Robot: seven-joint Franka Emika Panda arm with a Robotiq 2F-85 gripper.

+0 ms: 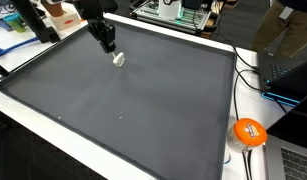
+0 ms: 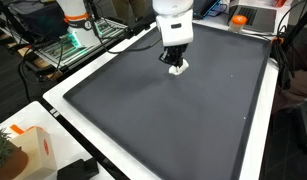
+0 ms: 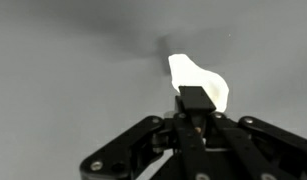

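A small white piece, whose exact kind I cannot tell, is at the tips of my gripper over the far left of the grey board. In the wrist view the fingers of my gripper are closed on the near part of this white piece; its rest sticks out beyond them, with a dark shadow on the board. Exterior view 2 shows the white piece just under the gripper. Whether it touches the board is unclear.
Most of the grey board is bare. An orange-topped container stands at its right edge, near a laptop. Various items, including a white object, lie beyond the board's left side.
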